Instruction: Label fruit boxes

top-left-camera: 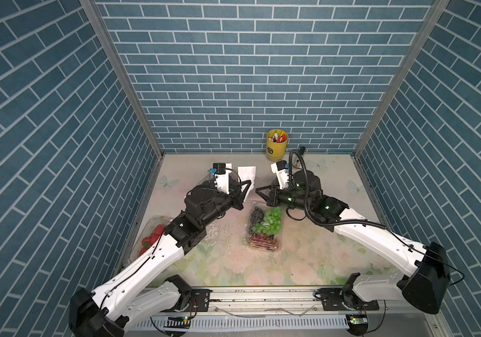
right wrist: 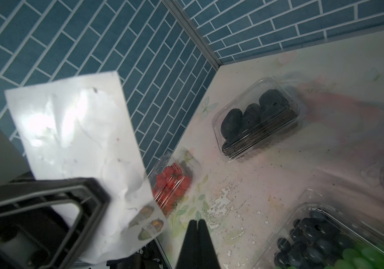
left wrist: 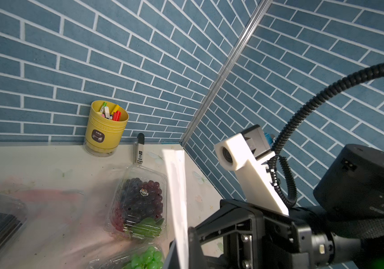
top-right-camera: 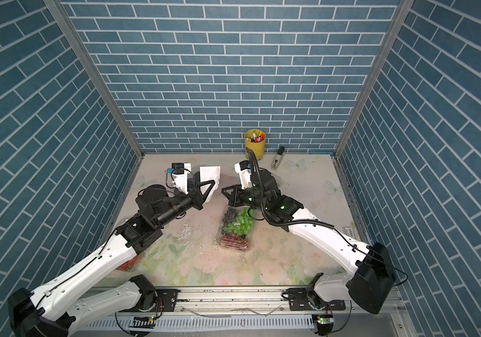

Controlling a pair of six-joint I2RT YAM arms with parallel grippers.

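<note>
My left gripper [top-left-camera: 248, 183] is shut on a white label sheet [right wrist: 79, 134] that stands upright from its fingers. Small fruit pictures [right wrist: 150, 222] show at the sheet's lower corner in the right wrist view. Facing it, a short gap away, my right gripper [top-left-camera: 257, 190] is shut; its fingertips [right wrist: 196, 244] show nothing between them. Below both lies a clear box of green and dark grapes [top-left-camera: 265, 224]. Behind it is a box of dark and red grapes [left wrist: 140, 201], largely hidden in the top views. A box of large dark fruit [right wrist: 254, 116] and a strawberry box [right wrist: 171, 181] lie to the left.
At the back wall stands a yellow cup [top-left-camera: 275, 147] with several markers. A black-capped marker-like item [top-right-camera: 278, 158] lies beside it. The front middle and right of the table are clear, with brick-patterned walls on the sides.
</note>
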